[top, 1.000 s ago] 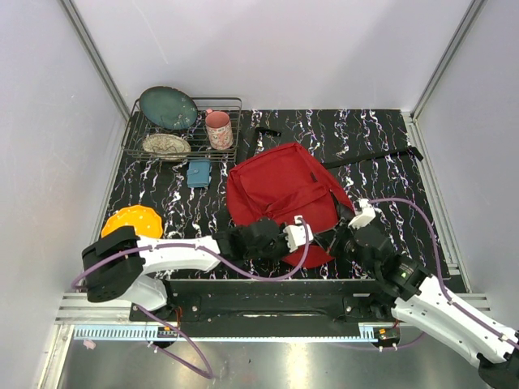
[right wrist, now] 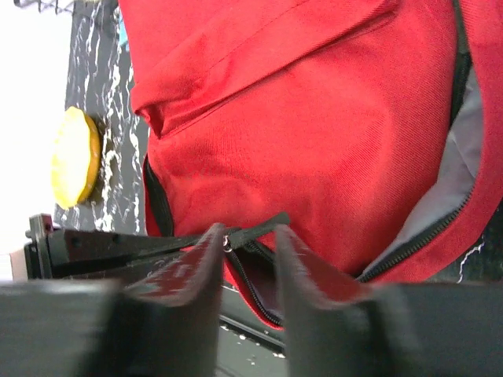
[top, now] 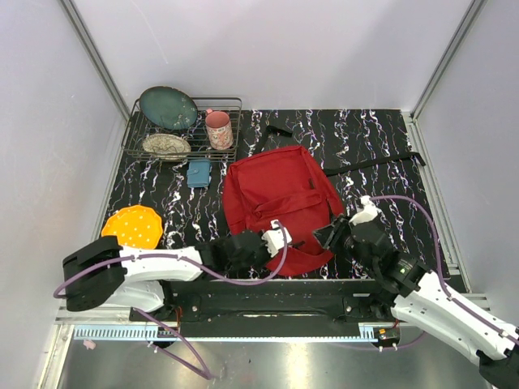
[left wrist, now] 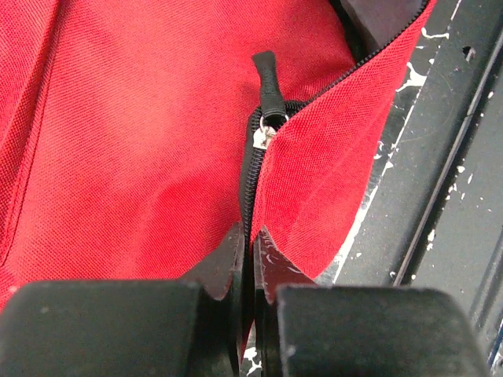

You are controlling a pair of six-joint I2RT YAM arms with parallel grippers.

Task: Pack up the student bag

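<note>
A red backpack (top: pixel 280 182) lies flat in the middle of the table, its front end near the table's front edge. My left gripper is shut on the bag's zipper edge, just beside the metal slider (left wrist: pixel 264 137) and its black pull tab (left wrist: pixel 269 82). From the right, my right gripper faces the same spot with its fingers apart. The pull tab (right wrist: pixel 263 228) shows in the gap of its fingers, not gripped. Part of the zipper stands open, showing grey lining (right wrist: pixel 452 169).
A blue box-like item (top: pixel 199 173) lies left of the bag. Behind it, a wire rack (top: pixel 134 146) holds a green plate (top: pixel 168 108), a pink mug (top: pixel 219 130) and a pale dish (top: pixel 166 144). A yellow dotted item (top: pixel 132 228) lies far left. Black straps (top: pixel 373 164) extend behind and right.
My left gripper moved left, away from the right one, and slightly towards the front. The right gripper's fingers have spread. The bag has shifted a little leftward and to the front.
</note>
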